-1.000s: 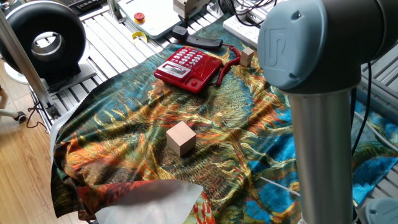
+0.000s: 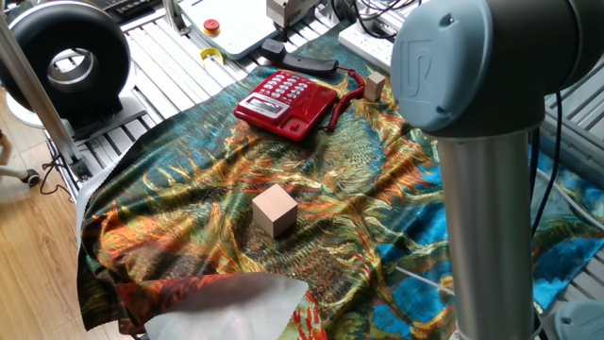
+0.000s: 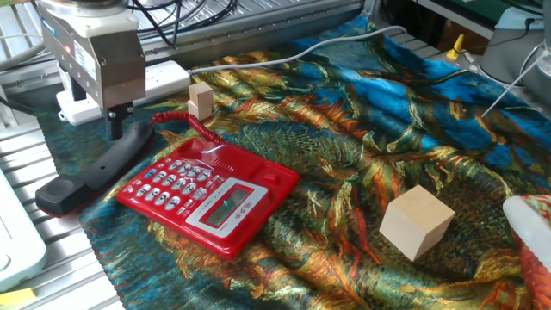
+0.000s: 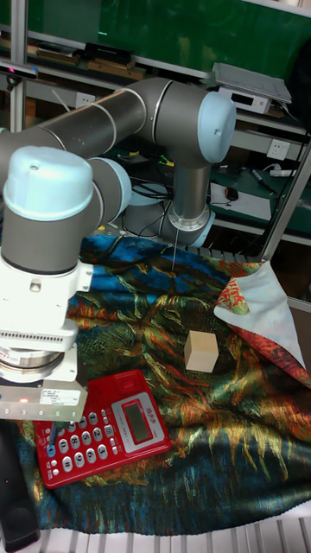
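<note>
A red desk phone (image 2: 288,104) lies on a patterned cloth, keypad up. Its black handset (image 3: 95,176) is off the base, lying along the keypad side, with the coiled red cord (image 3: 185,119) running from its far end. My gripper (image 3: 96,114) points down over that far end, its two dark fingers (image 3: 117,122) apart. Whether a fingertip touches the handset cannot be told. In exterior view 3 the gripper body (image 4: 41,397) covers part of the phone, and its fingers are mostly hidden.
A wooden cube (image 2: 275,210) sits mid-cloth; smaller wooden blocks (image 3: 200,102) stand near the cord. Behind the gripper lies a white power strip (image 3: 164,80). The cloth is wrinkled, with a folded-over pale corner (image 4: 267,300).
In exterior view 1 the gripper body has shifted slightly right at the top edge. The phone, handset and blocks look unmoved.
</note>
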